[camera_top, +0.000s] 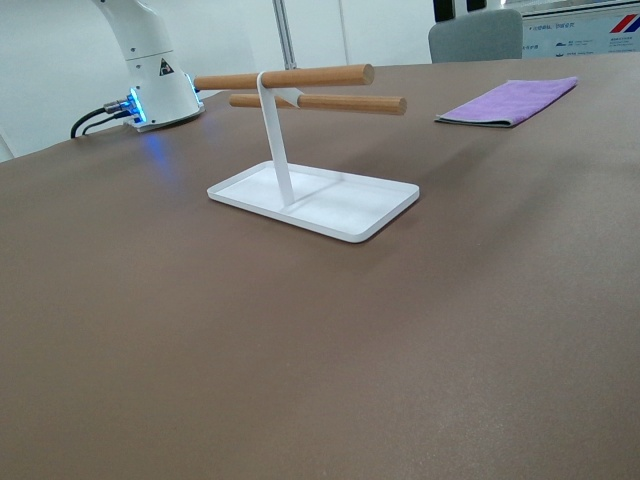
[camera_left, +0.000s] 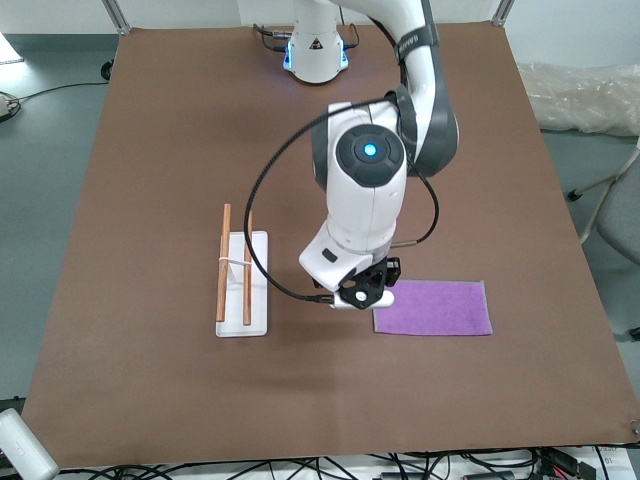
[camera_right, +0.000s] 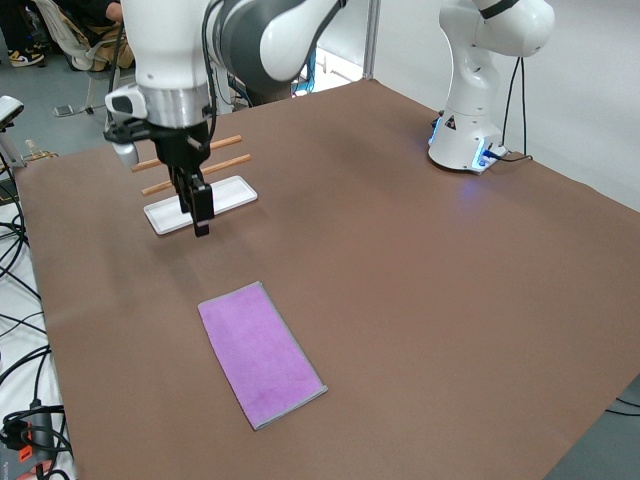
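A purple cloth with a grey border (camera_left: 432, 310) (camera_top: 506, 100) (camera_right: 262, 355) lies flat on the brown table. Left of it in the left view stands a white rack base (camera_left: 255, 300) (camera_top: 350, 205) (camera_right: 232, 195) carrying two parallel wooden bars (camera_left: 224, 265) (camera_top: 325, 75). The arm's black gripper (camera_right: 202, 225) points down between rack and cloth in the right view, appearing in front of the rack; whether it is open or shut is not clear. In the left view it is mostly hidden under the white wrist housing.
The robot base (camera_left: 315, 55) (camera_top: 160, 90) (camera_right: 462, 140) stands at the table's back with cables. The rest of the brown tabletop (camera_left: 140, 200) is mostly clear. Cables and devices lie along the near edge, and a grey chair (camera_left: 620, 210) is beside the table.
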